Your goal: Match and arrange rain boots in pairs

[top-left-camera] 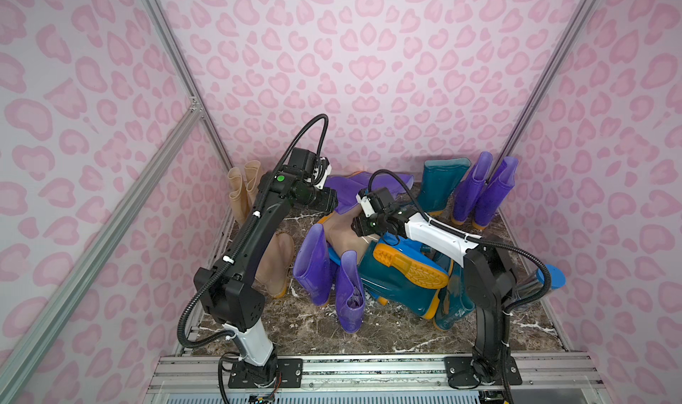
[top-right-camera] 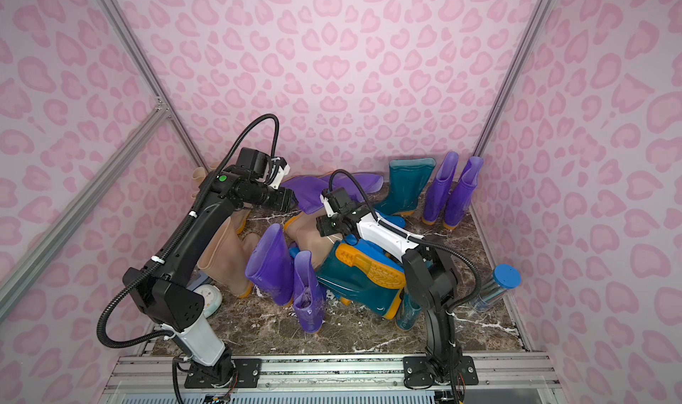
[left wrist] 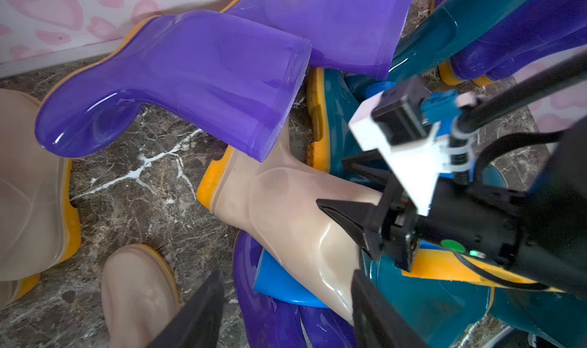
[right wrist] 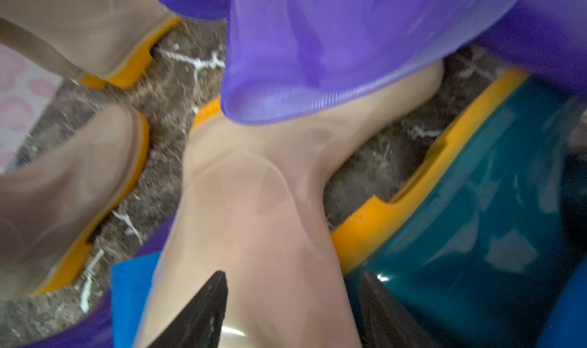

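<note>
A beige boot lies on its side in the middle of the pile. My right gripper is over its shaft, fingers apart on either side; whether they touch it cannot be told. Two purple boots lie along the back wall, the nearer purple boot overlapping the beige one's foot. Open and empty, my left gripper hangs above the middle, left of the right one. Two purple boots stand in front. Teal boots lie to the right, a blue boot with a yellow sole on top.
Upright purple boots and a teal boot stand at the back right. Beige boots stand at the left. A blue-lidded container is at the right edge. The front strip of floor is mostly clear.
</note>
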